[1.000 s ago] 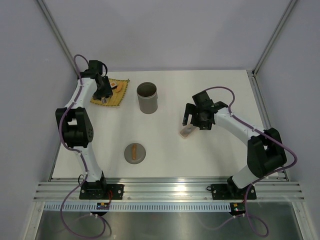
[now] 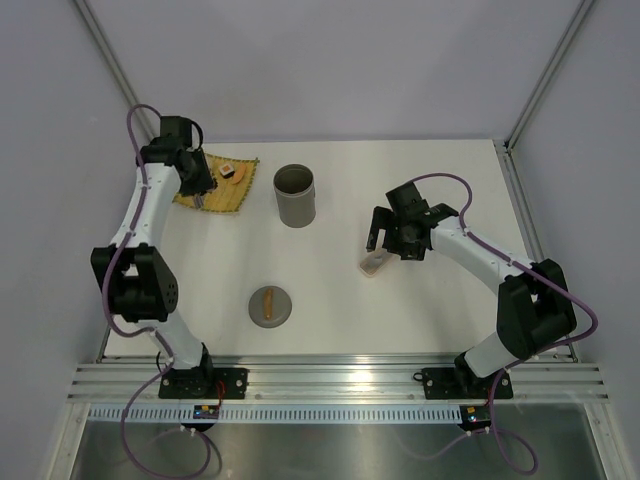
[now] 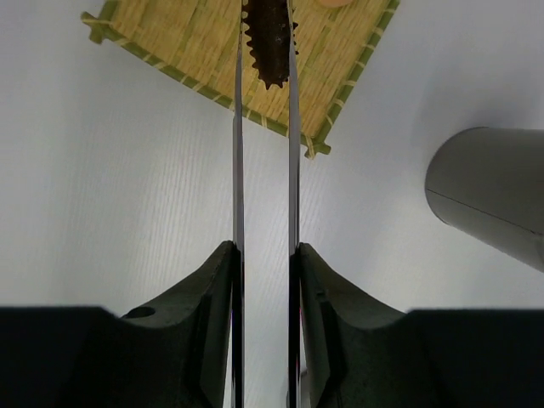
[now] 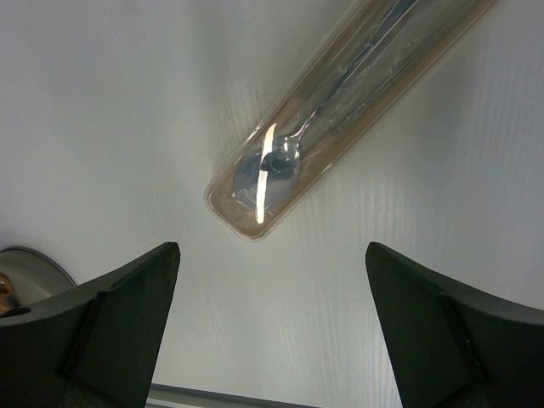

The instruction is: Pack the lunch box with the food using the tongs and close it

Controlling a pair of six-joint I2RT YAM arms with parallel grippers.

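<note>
My left gripper is over a yellow woven mat [image 2: 225, 205] at the back left, its long fingers close around a dark brown, serrated piece [image 3: 265, 42]; I cannot tell whether they grip it. An orange item [image 2: 237, 175] and a small light item [image 2: 226, 170] lie on the mat. My right gripper stands open above a clear case [image 4: 348, 110] holding a spoon [image 4: 265, 174], with nothing between its fingers.
A grey cylindrical container [image 2: 296, 205] stands right of the mat. A grey round plate [image 2: 280, 310] with an elongated brown item [image 2: 268, 300] sits front centre. The table's back right is clear.
My left gripper and arm have moved left compared with about a second ago. The right arm has barely changed.
</note>
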